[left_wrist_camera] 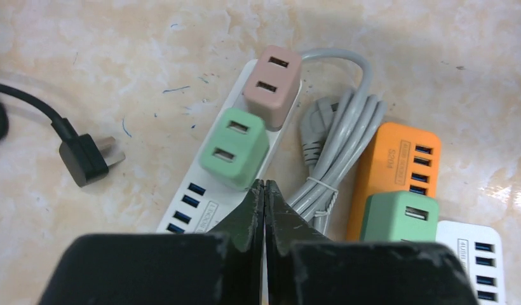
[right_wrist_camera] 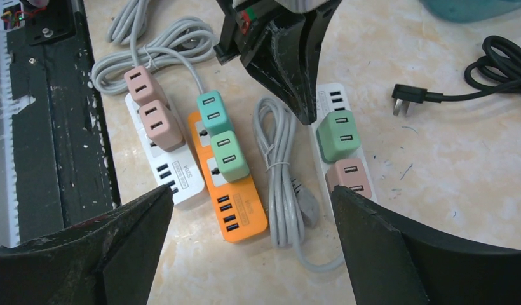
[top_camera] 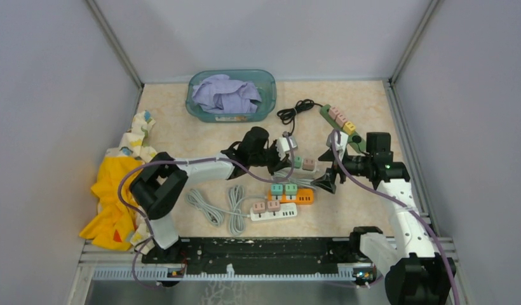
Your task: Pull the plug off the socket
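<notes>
A white power strip (left_wrist_camera: 191, 203) carries a green plug (left_wrist_camera: 236, 146) and a pink plug (left_wrist_camera: 274, 82). My left gripper is shut with nothing visible between its fingers, just beside the green plug at the strip. My right gripper is open, facing the strips from the right with empty space between its fingers. An orange strip (right_wrist_camera: 242, 213) with two green plugs and another white strip (right_wrist_camera: 182, 178) with two pink plugs lie nearby.
Grey coiled cables (top_camera: 236, 213) lie in front, a black cable with a plug (top_camera: 296, 111) behind. A blue bin (top_camera: 264, 92) with cloth stands at the back, yellow cloth (top_camera: 112, 190) at left, a green strip (top_camera: 328, 113) at back right.
</notes>
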